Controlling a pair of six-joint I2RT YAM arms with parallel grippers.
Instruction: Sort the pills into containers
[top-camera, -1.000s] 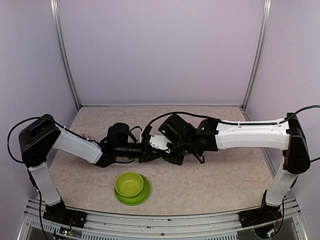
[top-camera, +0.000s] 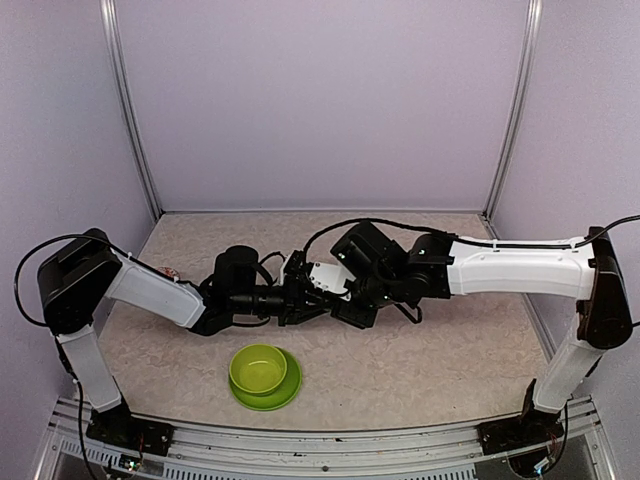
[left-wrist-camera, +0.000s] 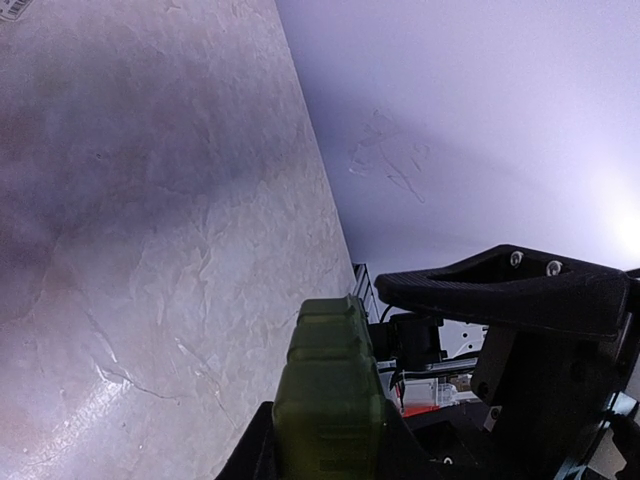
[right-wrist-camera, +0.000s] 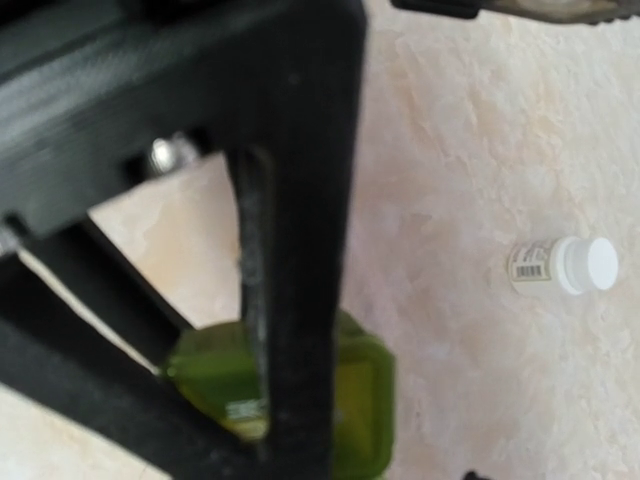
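A dark green translucent box-shaped container (left-wrist-camera: 330, 380) rises between the fingers of my left gripper, which is shut on it. My right gripper (top-camera: 328, 284) meets the left one above the middle of the table in the top view. One black finger (left-wrist-camera: 520, 295) of the right gripper reaches toward the container's upper end in the left wrist view, with its fingers apart. In the right wrist view a black finger covers part of the same container (right-wrist-camera: 362, 410). A white pill bottle (right-wrist-camera: 560, 265) stands upright on the table. No loose pills are visible.
A yellow-green bowl (top-camera: 258, 370) sits on a green plate (top-camera: 288, 389) at the front left of the table. A small reddish item (top-camera: 168, 272) is partly hidden behind the left arm. The front right of the table is clear.
My right arm has shifted slightly to the right over the last second. The left arm, the bowl and the plate have stayed where they were.
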